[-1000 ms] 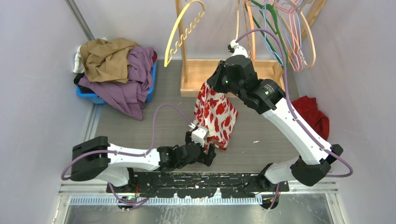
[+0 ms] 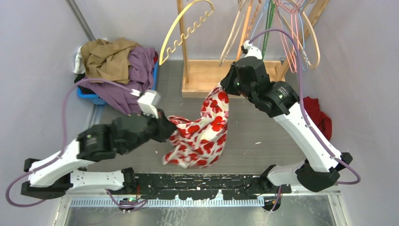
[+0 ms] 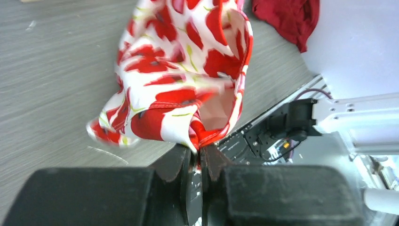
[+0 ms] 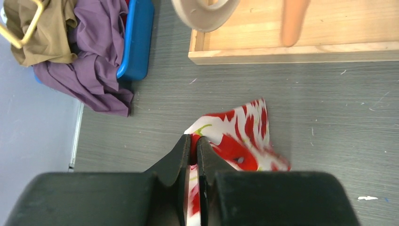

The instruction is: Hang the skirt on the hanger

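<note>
The skirt, white with red flowers, hangs in the air between both arms. My left gripper is shut on one edge of it, and an open fold of cloth shows just beyond the fingertips. Higher up, my right gripper is shut on another part of the skirt, from which the fabric drapes down. In the top view the left gripper is at the cloth's left side. Several hangers dangle from the rack, among them a yellow wavy one and a green one.
A blue basket heaped with brown and purple clothes stands at the back left. The rack's wooden base lies behind the right gripper. A dark red cloth rests on the floor at the right.
My left gripper has risen and moved left, drawing the skirt's lower part with it. The right gripper has shifted slightly right. The hangers have swung.
</note>
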